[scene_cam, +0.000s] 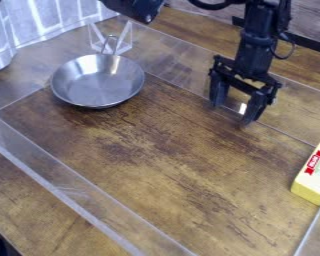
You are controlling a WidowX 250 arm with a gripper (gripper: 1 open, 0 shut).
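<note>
My black gripper [240, 100] is low over the wooden table [149, 180] at the upper right, its fingers open and pointing down near the surface. Whether anything lies between or under them is hard to tell at this size. A metal pan [97, 82] rests at the upper left, clear of the gripper.
A yellow box [310, 180] with a red-and-white label lies at the right edge. Clear plastic strips run along the table's sides. The middle and near part of the table are bare.
</note>
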